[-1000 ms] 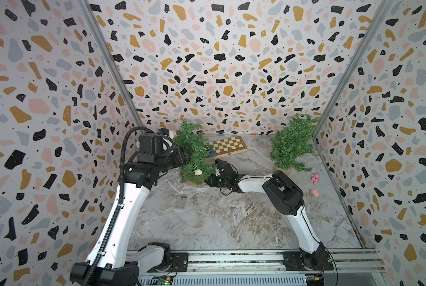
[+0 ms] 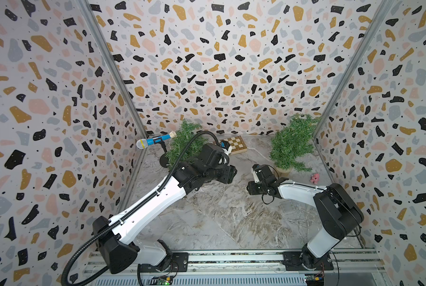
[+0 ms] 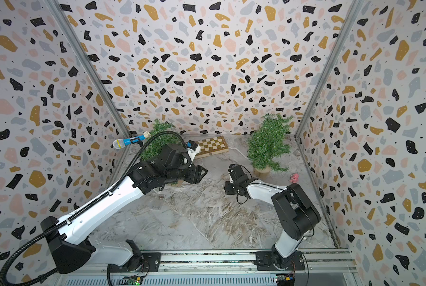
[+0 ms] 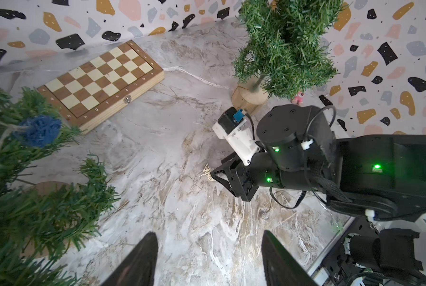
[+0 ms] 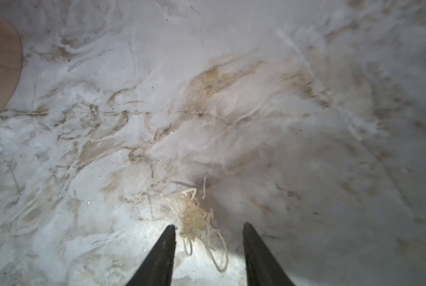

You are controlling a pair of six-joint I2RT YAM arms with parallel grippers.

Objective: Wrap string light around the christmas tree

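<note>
One green christmas tree (image 2: 186,135) stands left of centre, partly behind my left arm; another tree (image 2: 291,140) is at the back right. Both have round wooden bases. In the left wrist view, pale cord and a blue ball (image 4: 40,131) show against the left tree (image 4: 96,181). My left gripper is open above the table, nothing between its fingers. A small cream tangle of string (image 5: 193,221) lies just ahead of my right gripper, whose fingers stand apart. Whether they touch it I cannot tell. No lit bulbs show.
A chessboard box (image 4: 103,81) rests near the back wall between the trees. A blue microphone (image 2: 155,140) on a stand is at the left, a pink toy (image 2: 315,177) at the right. The front of the marble table is clear.
My left arm has swung right from beside the left tree to in front of it. My right gripper has pulled back to the right, away from that tree's base.
</note>
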